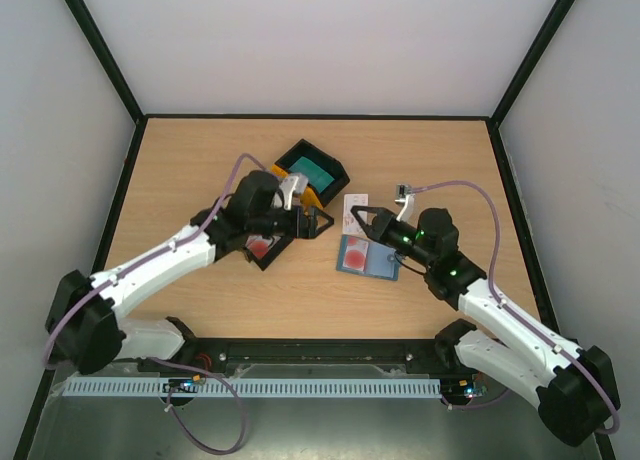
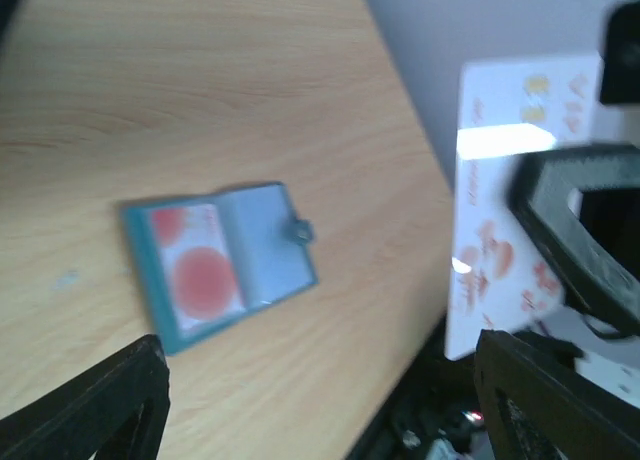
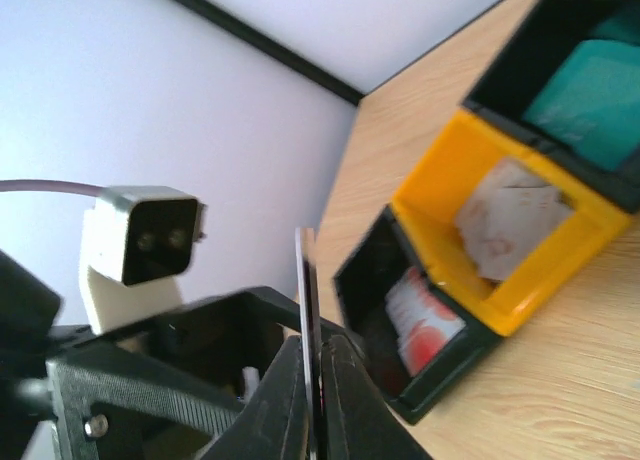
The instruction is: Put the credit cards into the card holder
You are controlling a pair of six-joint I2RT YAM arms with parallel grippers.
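My right gripper [image 1: 362,216] is shut on an upright white card with red print, seen edge-on in the right wrist view. My left gripper [image 1: 322,222] is open, raised to the left of that card, with nothing between its fingers. Below lies a blue card holder [image 2: 262,242] with a red-and-white card [image 2: 203,280] on its left half. At the back left a row of bins holds cards: a black bin with red cards [image 3: 424,325], a yellow bin with pale cards [image 3: 505,220] and a black bin with teal cards [image 3: 588,105].
Both arms reach over the middle of the wooden table [image 1: 200,300]. Walls stand at the back and both sides. The table's front and far right are mostly clear.
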